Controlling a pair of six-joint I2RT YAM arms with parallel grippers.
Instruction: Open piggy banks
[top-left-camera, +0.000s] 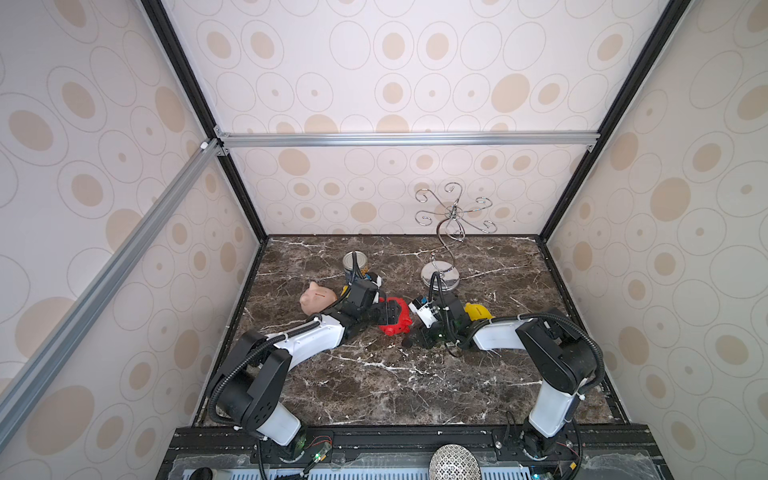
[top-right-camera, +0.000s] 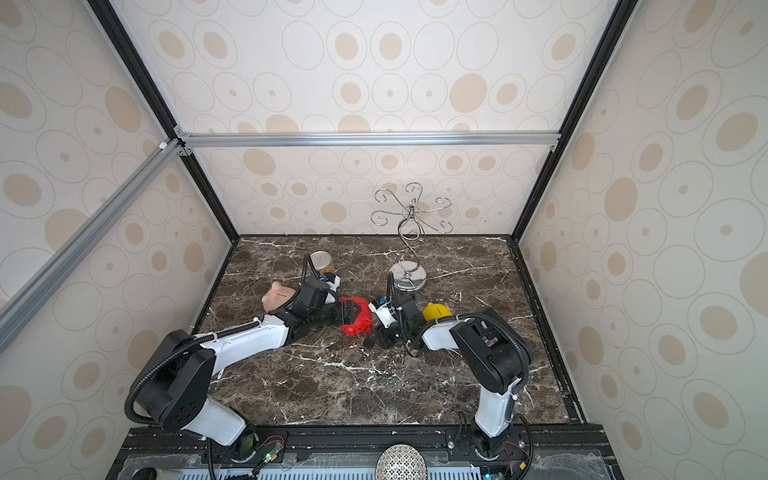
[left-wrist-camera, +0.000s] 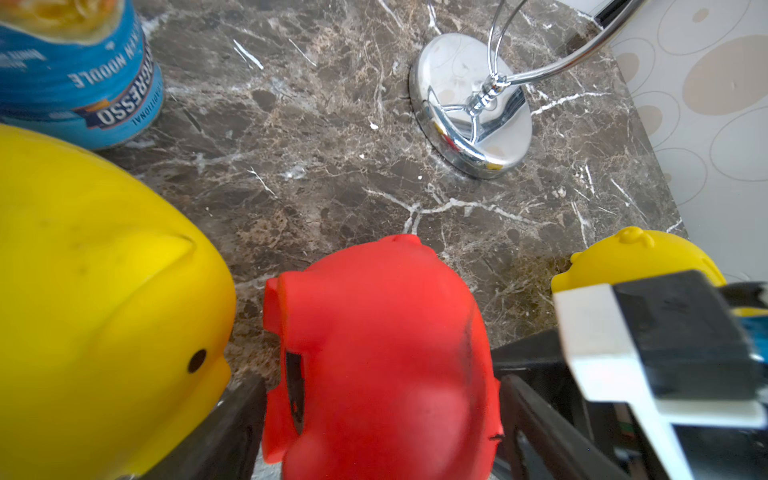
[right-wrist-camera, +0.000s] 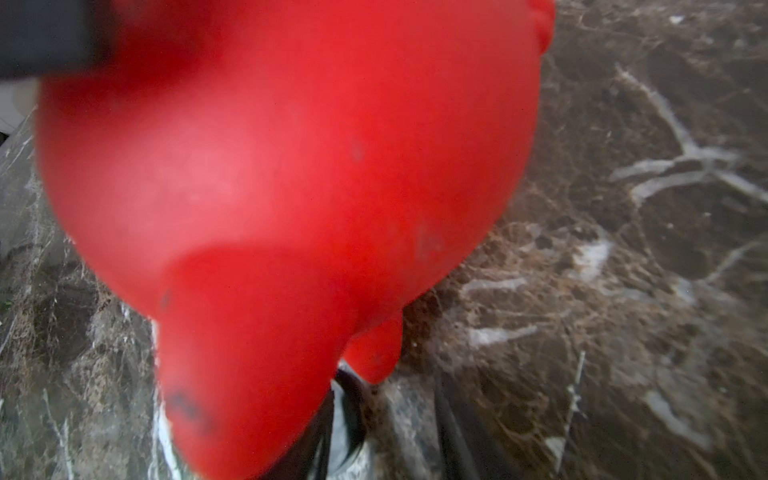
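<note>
A red piggy bank (left-wrist-camera: 376, 352) sits at table centre beneath my left gripper (top-left-camera: 388, 312); in the left wrist view its fingertips are on either side of it, part open, with a dark slot on the pig. My right gripper (top-right-camera: 382, 336) is low at the pig's right, part open; the pig fills much of the right wrist view. A pink piggy bank (top-left-camera: 317, 299) lies at left. A large yellow piggy bank (left-wrist-camera: 104, 304) is beside the red one, a smaller yellow piggy bank (left-wrist-camera: 632, 256) at right.
A blue soup can (left-wrist-camera: 80, 88) stands at the back left. A chrome scroll stand on a round base (top-left-camera: 440, 278) stands behind the grippers. The front of the marble table is mostly clear.
</note>
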